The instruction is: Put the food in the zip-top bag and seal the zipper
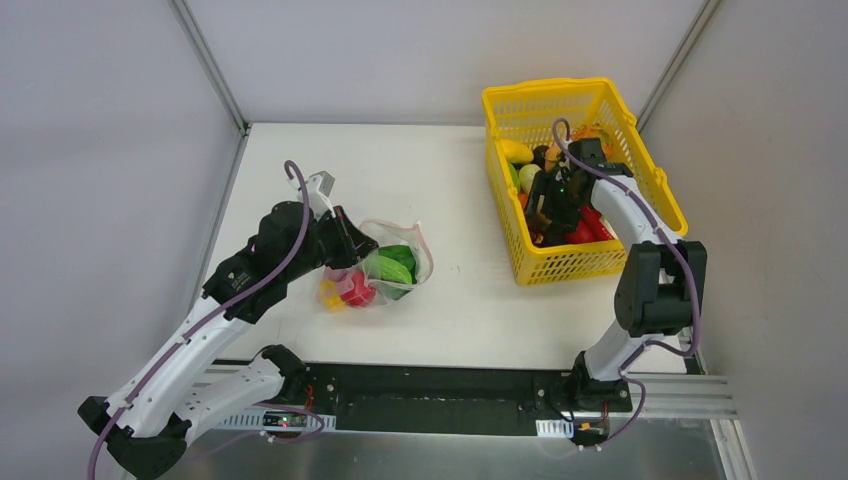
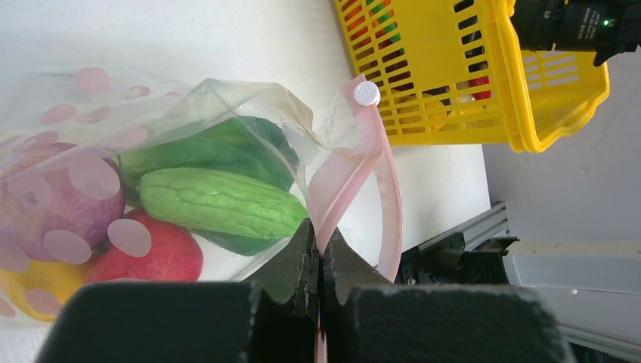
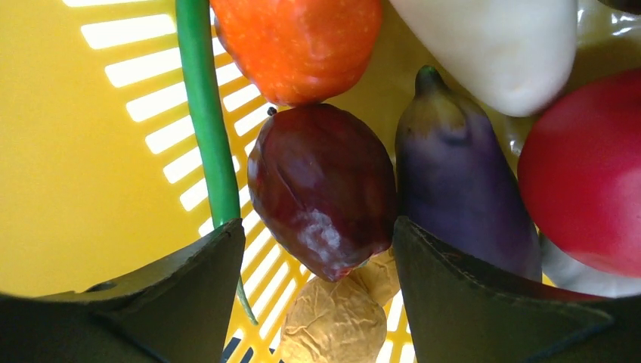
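The clear zip top bag (image 1: 395,265) lies on the white table holding cucumber-like greens (image 2: 219,200), a red item (image 2: 151,253), a purple one and a yellow one. My left gripper is shut on the bag's pink zipper edge. In the yellow basket (image 1: 560,265), my right gripper hovers part open around a dark red wrinkled item (image 3: 321,178), between a green chili (image 3: 204,113) and an eggplant (image 3: 461,189).
An orange item (image 3: 302,38), white item (image 3: 491,45), red item (image 3: 582,166) and brown wrinkled item (image 3: 332,325) crowd the basket. The table centre and back left are clear.
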